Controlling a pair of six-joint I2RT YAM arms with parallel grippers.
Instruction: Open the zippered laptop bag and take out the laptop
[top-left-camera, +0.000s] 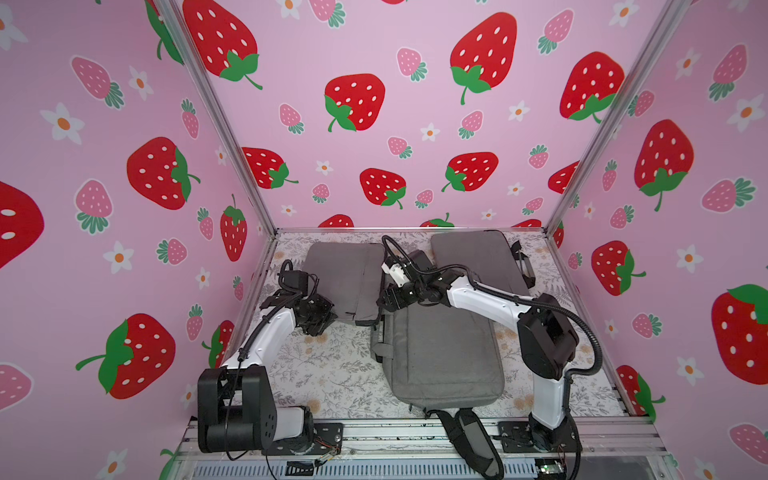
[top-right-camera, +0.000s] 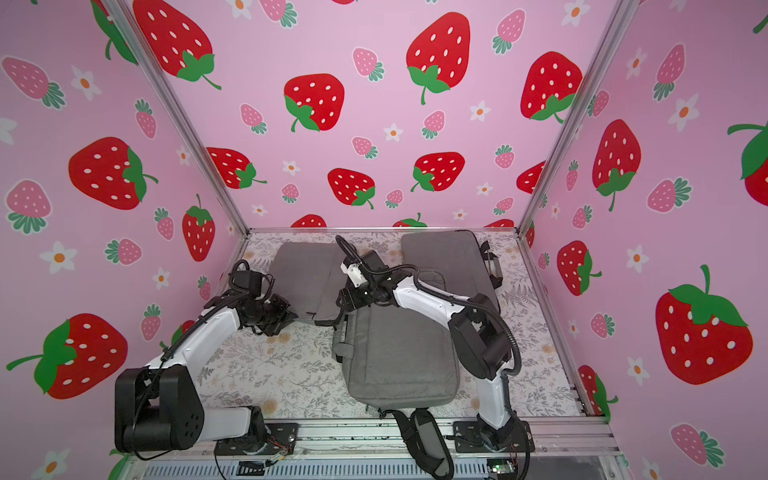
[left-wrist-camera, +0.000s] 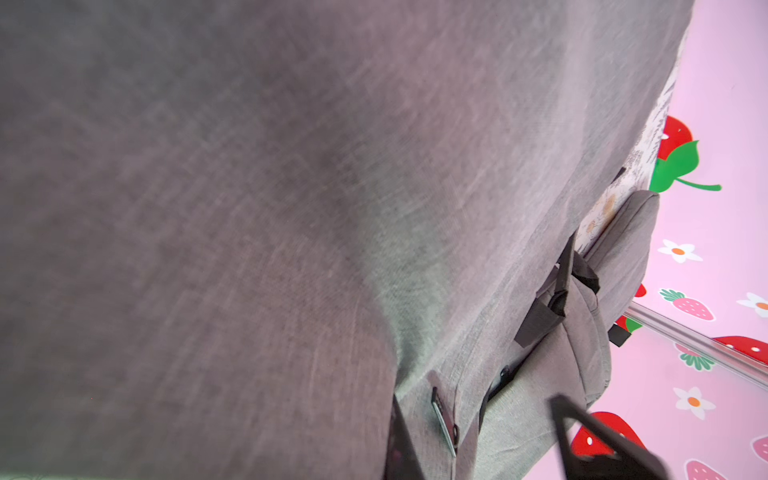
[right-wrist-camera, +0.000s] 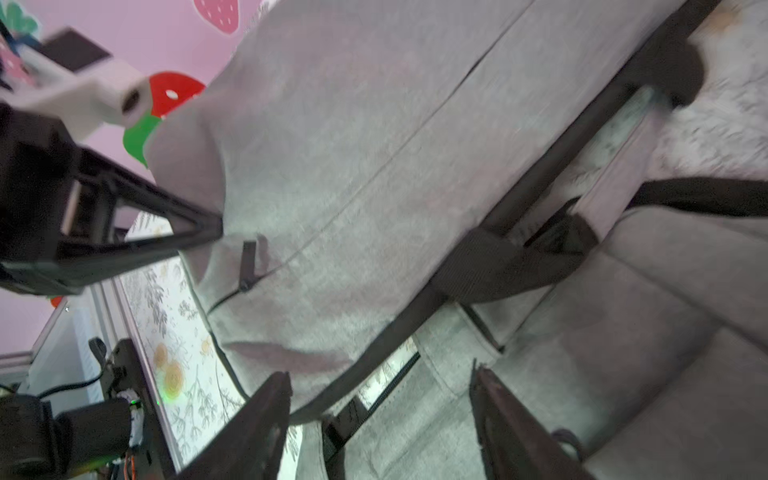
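A grey laptop bag (top-left-camera: 340, 268) lies at the back left, its cloth creased and raised at the near corner. There my left gripper (top-left-camera: 321, 320) is shut on a fold of that bag; grey cloth (left-wrist-camera: 320, 240) fills most of the left wrist view. Close to the pinched corner, a black zipper pull (right-wrist-camera: 249, 264) hangs at the end of a thin seam. My right gripper is partly open over the bag's right edge, next to a black side band (right-wrist-camera: 416, 312); nothing shows between its fingers. No laptop is visible.
A second grey bag (top-left-camera: 448, 360) lies front centre, beside the first, its dark strap (top-left-camera: 472, 440) over the table's front edge. A third grey bag (top-left-camera: 480, 252) is at the back right. Bare table (top-left-camera: 320, 376) shows at the front left.
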